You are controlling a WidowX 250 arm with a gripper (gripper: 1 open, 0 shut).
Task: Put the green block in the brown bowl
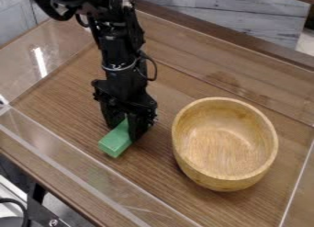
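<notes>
The green block [116,142] lies on the wooden table, left of the bowl. My black gripper [128,122] reaches down over it from the back, and its dark fingers cover the block's middle and far part. The near end of the block sticks out in front of them. Whether the fingers press on the block or only stand around it is too dark to tell. The brown bowl [179,139], a light wooden one, stands empty a short way to the right of the block.
Bare table [123,189] lies in front of the block, and more free room spreads behind the bowl. A raised wooden edge runs along the back. Dark cables [17,208] sit in the near left corner, beyond the table's edge.
</notes>
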